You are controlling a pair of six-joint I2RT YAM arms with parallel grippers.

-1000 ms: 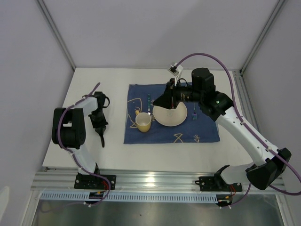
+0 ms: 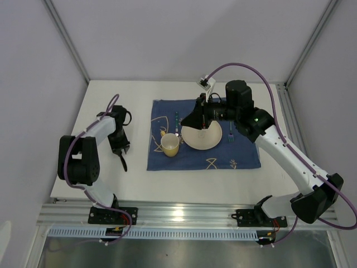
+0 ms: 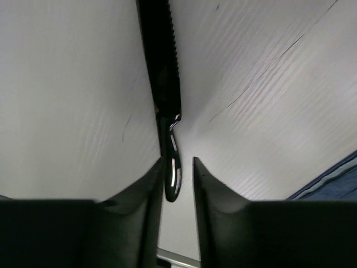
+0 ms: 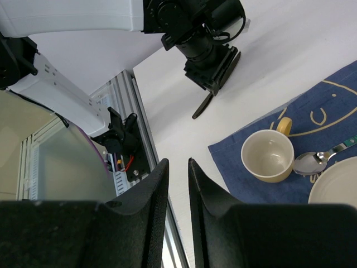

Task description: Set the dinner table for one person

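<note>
A black knife (image 3: pixel 162 67) lies on the white table at the left, its handle end below my left gripper (image 2: pixel 124 148). In the left wrist view that gripper's fingers (image 3: pixel 139 223) are blurred, a narrow gap between them. On the blue placemat (image 2: pixel 195 162) are a cream mug (image 2: pixel 170 146), a spoon (image 4: pixel 309 163), a white plate (image 2: pixel 201 142) and a fork (image 2: pixel 231 135). My right gripper (image 2: pixel 195 120) hangs above the plate, its fingertips close together with nothing visible between them.
White table (image 2: pixel 145 187) is clear around the knife and in front of the placemat. A metal rail (image 2: pixel 178 208) runs along the front edge. Walls stand at back and sides.
My left gripper shifted slightly right, near the knife. The knife's visible end moved slightly right since one second ago. The right arm has not visibly moved.
</note>
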